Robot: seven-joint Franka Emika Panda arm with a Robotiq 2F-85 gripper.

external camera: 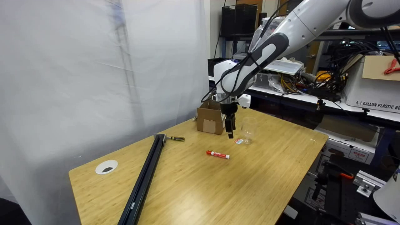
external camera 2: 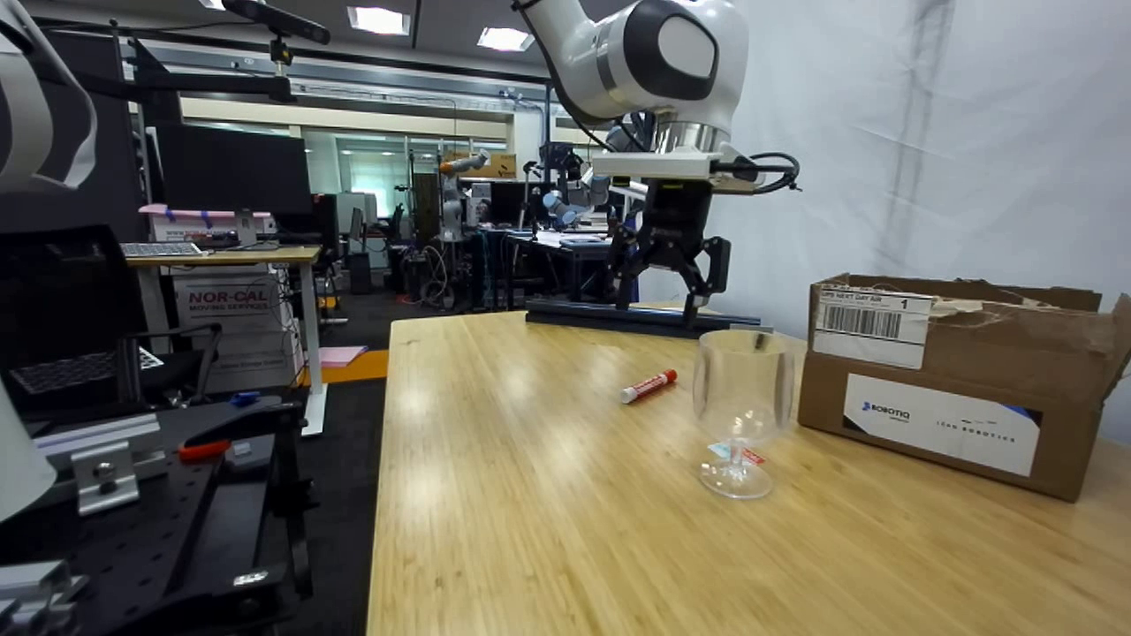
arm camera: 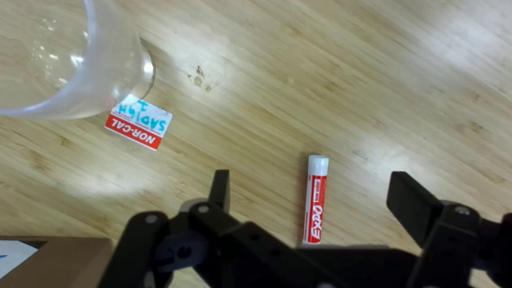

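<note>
On the bare tabletop lies a red and white marker point(arm camera: 315, 201), its white end toward the top of the wrist view. My gripper is open above the table, and from the wrist camera the marker appears between its spread fingers, well below them. Nothing is held. A clear stemmed glass point(external camera 2: 740, 408) stands upright on the table, at the upper left of the wrist view. Close by its foot is a small red and white label point(arm camera: 139, 122). In exterior view 1 the gripper point(external camera: 229, 135) hangs just left of the glass.
An open cardboard box point(external camera 2: 933, 387) stands near the curtain, close to the gripper. A long black rail point(external camera: 144, 176) and a screwdriver point(external camera: 177, 138) lie farther along the table. The table's front is clear.
</note>
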